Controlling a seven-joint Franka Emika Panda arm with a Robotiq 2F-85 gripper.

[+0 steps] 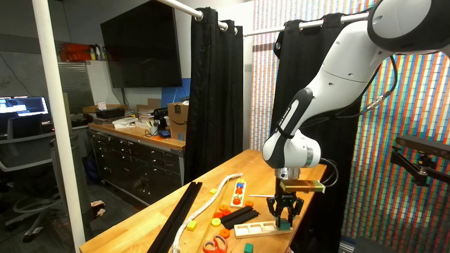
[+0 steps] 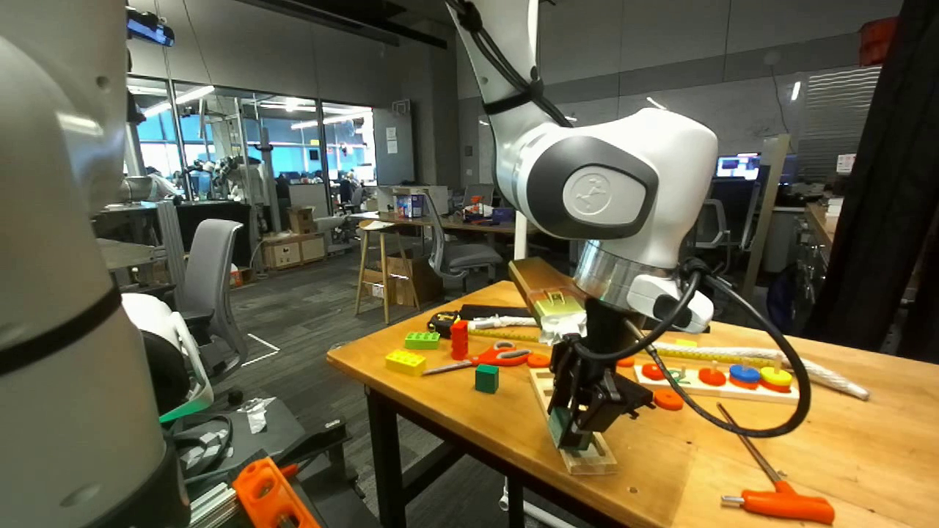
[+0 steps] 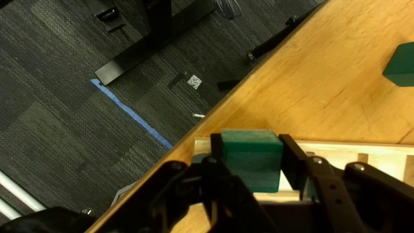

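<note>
My gripper is shut on a green block (image 3: 254, 165), with one finger on each side of it. The block is at one end of a pale wooden tray (image 1: 256, 229) with square compartments, over its end slot. Whether it rests fully in that slot or still sits a little high is hard to tell, since the fingers and block cover the slot. In exterior view 2 the fingers come down from above onto the tray's near end. A second green block (image 2: 486, 378) lies loose on the table, apart from the tray.
The table edge (image 3: 229, 101) runs close beside the tray's occupied end. Around lie scissors (image 2: 502, 353), yellow (image 2: 406, 361) and red (image 2: 459, 339) bricks, a ring board (image 1: 238, 194), black strips (image 1: 240, 217) and an orange-handled tool (image 2: 786, 504). Bare wood lies at the far end.
</note>
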